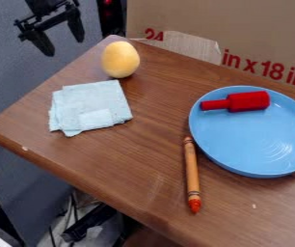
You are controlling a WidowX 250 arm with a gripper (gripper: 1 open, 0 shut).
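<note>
My black gripper point(62, 40) hangs open at the top left, in the air left of the table, with nothing between its fingers. A yellow egg-shaped object point(120, 59) stands near the table's back left. A folded pale blue cloth point(89, 106) lies in front of it. On the right, a blue plate point(251, 150) holds a red rolling-pin-like object point(240, 101). A large orange crayon point(192, 178) lies left of the plate.
The wooden table point(118, 169) has clear room at its front and middle. A cardboard box point(227, 34) stands behind it along the back right.
</note>
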